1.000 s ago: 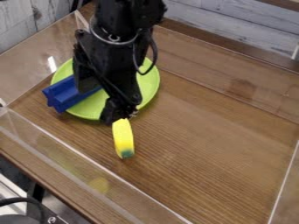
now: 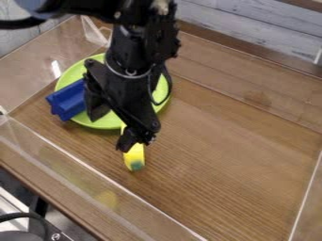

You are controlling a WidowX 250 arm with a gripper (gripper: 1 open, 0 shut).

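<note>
The black gripper [image 2: 111, 132] hangs over the left middle of the wooden table, its fingers open, one just above the yellow object [image 2: 134, 156] with a green tip, which lies on the table. Behind the gripper is a green plate [image 2: 151, 98], partly hidden by the arm. A blue block [image 2: 66, 102] lies at the plate's left side, partly behind the gripper. Whether the fingers touch the yellow object cannot be told.
The wooden table [image 2: 227, 160] is clear on the right. Pale walls edge it at the back, and a cable lies at the lower left corner.
The gripper has shifted slightly and come down toward the yellow object, whose upper end is now more hidden by it.
</note>
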